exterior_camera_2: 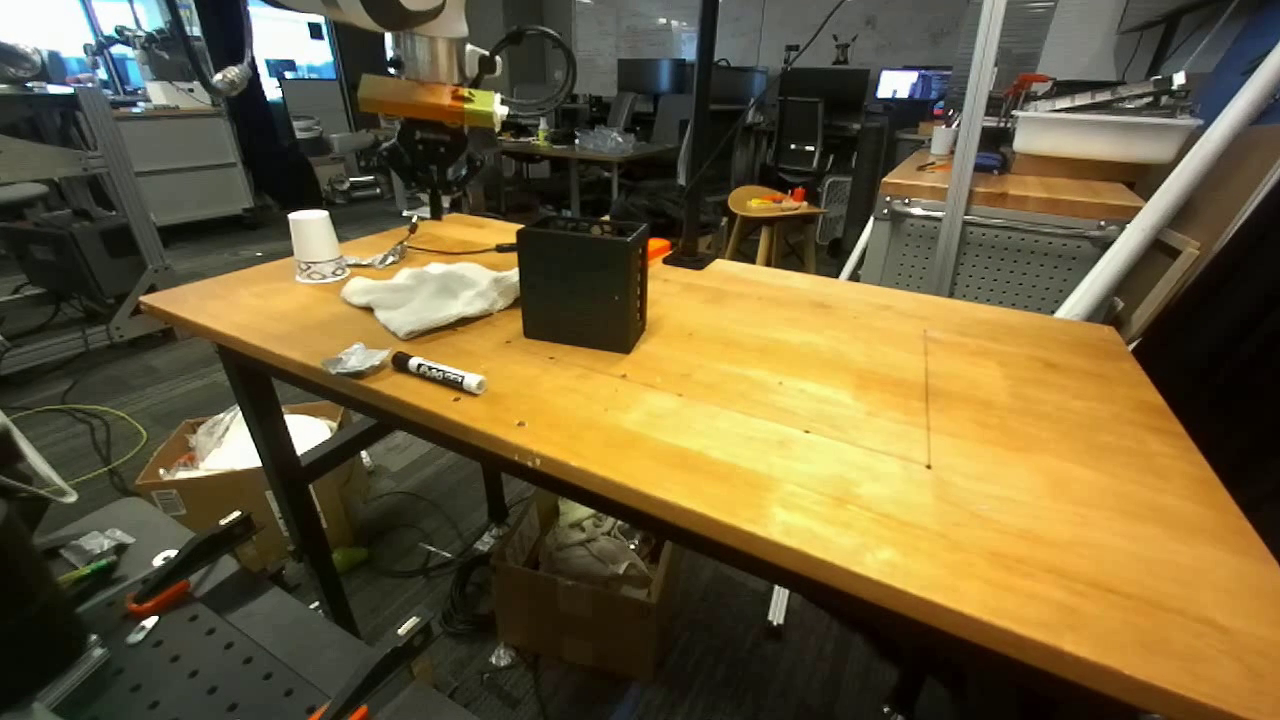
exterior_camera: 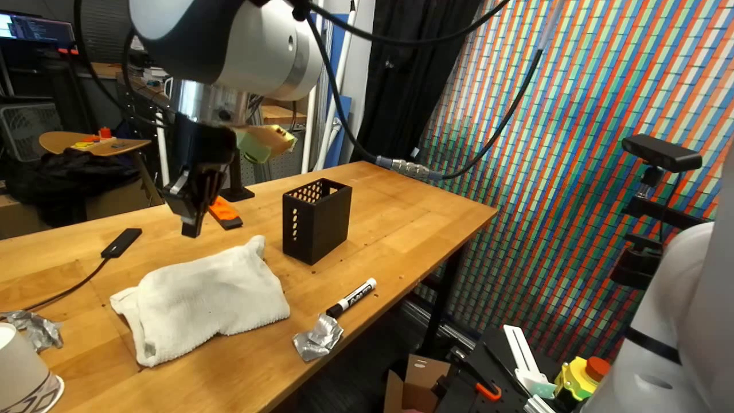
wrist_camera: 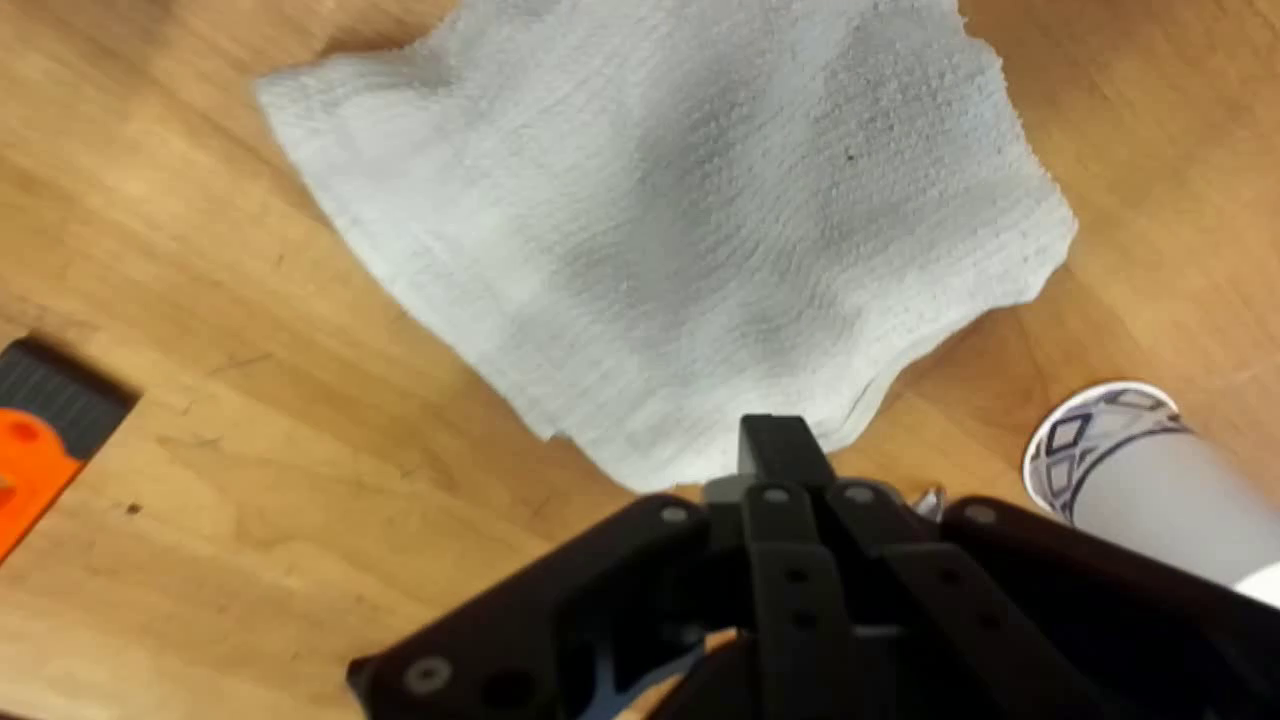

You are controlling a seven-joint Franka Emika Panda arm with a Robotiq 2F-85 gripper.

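Note:
A crumpled white towel [exterior_camera: 206, 296] lies on the wooden table, with a small peak at its far corner. My gripper [exterior_camera: 196, 210] hangs above the table beyond the towel, clear of it. From the wrist, the towel [wrist_camera: 696, 240] spreads flat-looking ahead of the dark fingers [wrist_camera: 777, 446], which sit close together at its near edge in the picture. No cloth shows caught between them. In the second exterior view the gripper [exterior_camera_2: 434, 198] is raised behind the towel [exterior_camera_2: 432, 296].
A black perforated box [exterior_camera: 316, 220] stands right of the towel. Near the table's front edge lie a marker [exterior_camera: 352, 297] and crumpled foil [exterior_camera: 317, 337]. A paper cup [exterior_camera_2: 316, 246] and an orange-and-black tool [exterior_camera: 225, 212] are also close. The table's far right [exterior_camera_2: 960, 444] is bare.

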